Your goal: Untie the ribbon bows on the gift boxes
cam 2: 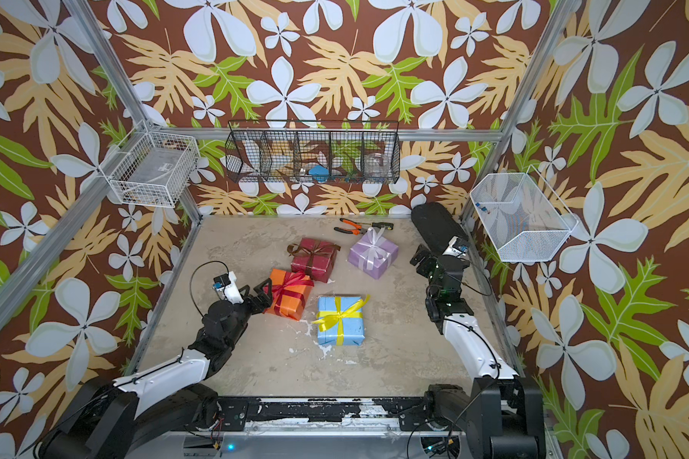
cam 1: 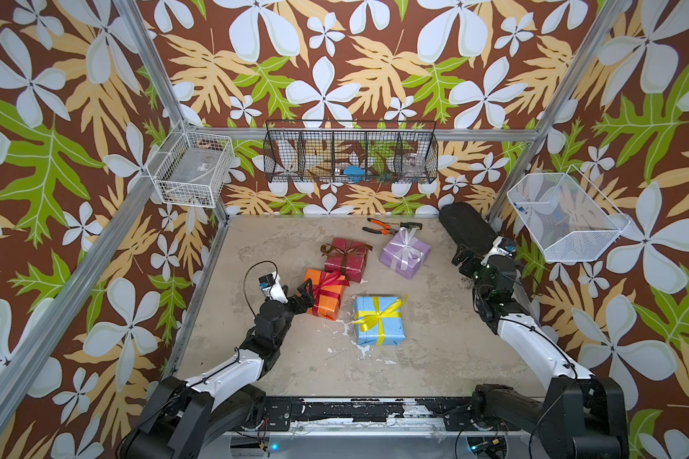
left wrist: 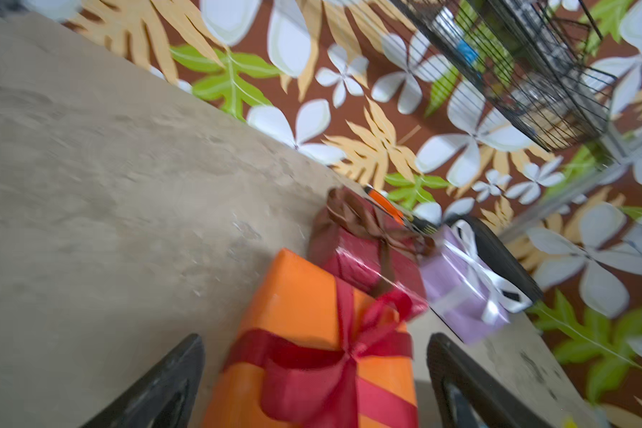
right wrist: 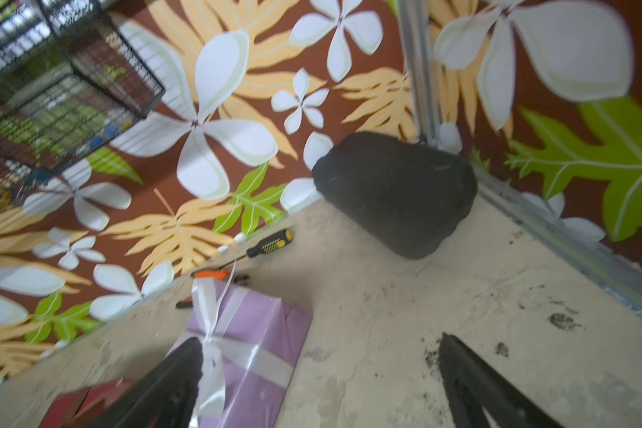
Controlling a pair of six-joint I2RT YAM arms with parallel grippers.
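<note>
Four wrapped boxes with tied bows lie mid-table: orange with red ribbon (cam 1: pixel 325 294), dark red with brown ribbon (cam 1: pixel 346 258), lilac with white ribbon (cam 1: pixel 404 252), light blue with yellow ribbon (cam 1: pixel 379 319). My left gripper (cam 1: pixel 302 297) is open at the left of the orange box; in the left wrist view that box sits between and beyond its blurred fingers, not visibly held. My right gripper (cam 1: pixel 461 260) is open and empty, right of the lilac box and near the black pouch.
The black pouch (cam 2: pixel 436 225) lies at the back right; orange-handled pliers and a screwdriver (cam 2: pixel 352 227) lie at the back. Wire baskets (cam 2: pixel 314 157) hang on the walls. The table's left and front areas are clear.
</note>
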